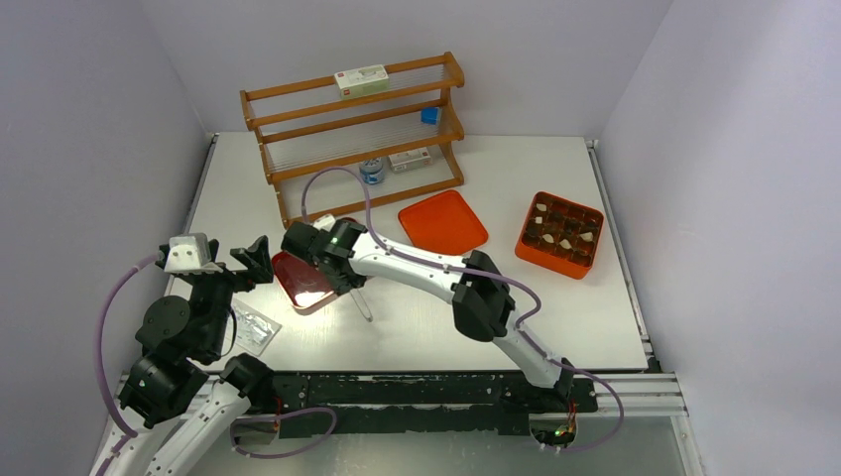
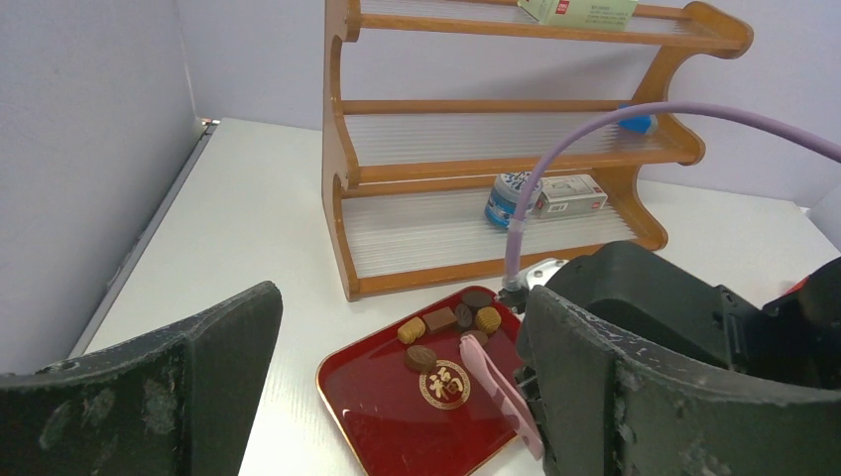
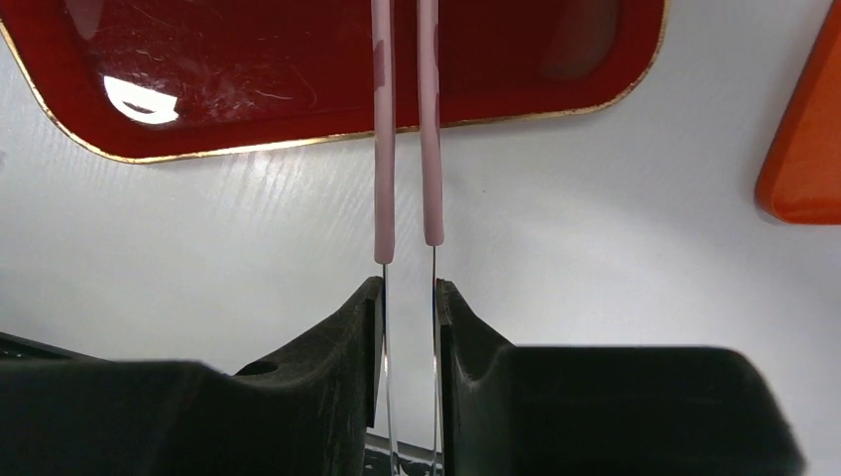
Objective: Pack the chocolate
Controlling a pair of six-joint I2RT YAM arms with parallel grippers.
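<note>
My right gripper (image 1: 337,268) is shut on pink-tipped tongs (image 3: 384,159) over the red gold-rimmed tray (image 3: 228,109) at left centre; the tongs' two arms stand slightly apart with nothing visible between them. Several chocolates (image 2: 420,359) sit in that tray's back part. My left gripper (image 1: 245,260) stands open to the tray's left, empty. An orange box (image 1: 523,245) with dark compartments, some holding pieces, stands at the right.
An orange lid (image 1: 441,223) lies at the centre. A wooden shelf (image 1: 352,156) with boxes and a jar stands at the back. A clear bag (image 1: 254,327) lies front left. The front centre is clear.
</note>
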